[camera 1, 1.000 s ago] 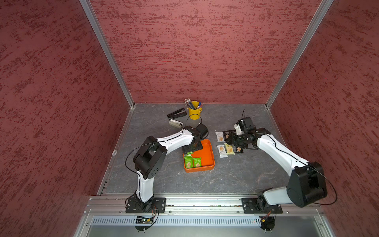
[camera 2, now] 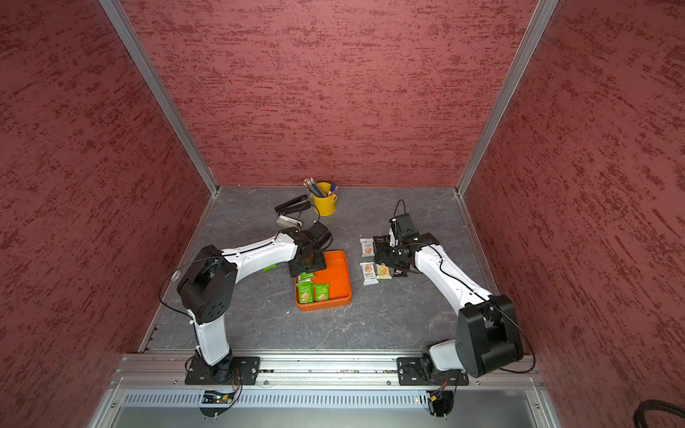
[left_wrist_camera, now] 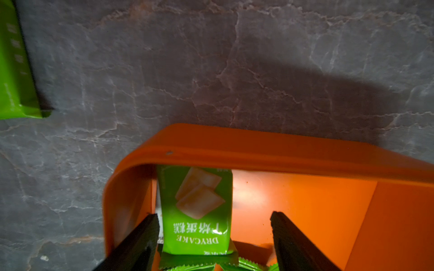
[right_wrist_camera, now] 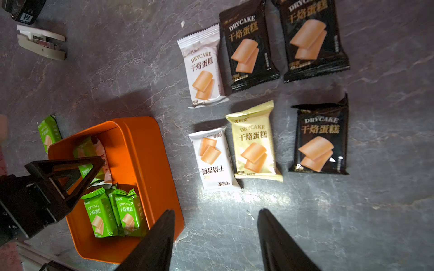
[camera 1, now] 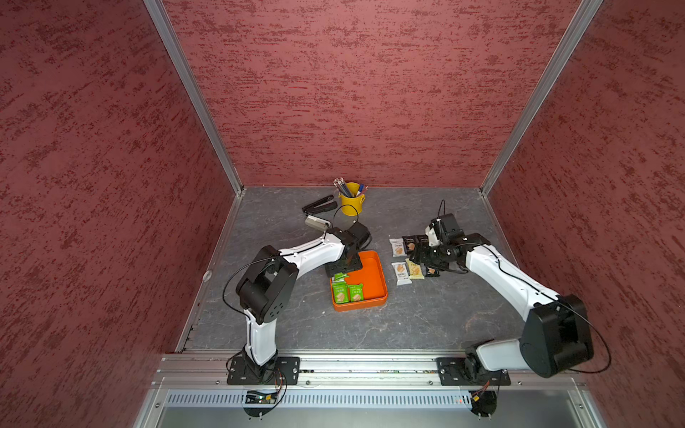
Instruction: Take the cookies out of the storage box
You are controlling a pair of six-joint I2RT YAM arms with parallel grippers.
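Note:
The orange storage box (right_wrist_camera: 158,167) holds several green cookie packets. Two stand side by side near its front wall, a front-left packet (right_wrist_camera: 100,214) and a neighbour (right_wrist_camera: 128,214). Another green packet (left_wrist_camera: 194,207) is in the back-left corner, with a pinkish-white packet (right_wrist_camera: 103,158) edge beside it. My left gripper hangs over that corner, fingers apart around the green packet's sides but not closed on it. My right gripper is over the table right of the box, its fingers apart with nothing between them.
Right of the box lie two white packets (right_wrist_camera: 214,158), a yellow packet (right_wrist_camera: 255,142) and three black packets (right_wrist_camera: 321,140). One green packet (right_wrist_camera: 49,131) lies left of the box. Behind stand a stapler (camera 1: 319,205), a whitish device (camera 1: 317,223) and a yellow pen cup (camera 1: 351,202).
My left arm has shifted slightly left and toward the back over the box's back-left corner. The right arm has moved very slightly. The packets look unmoved.

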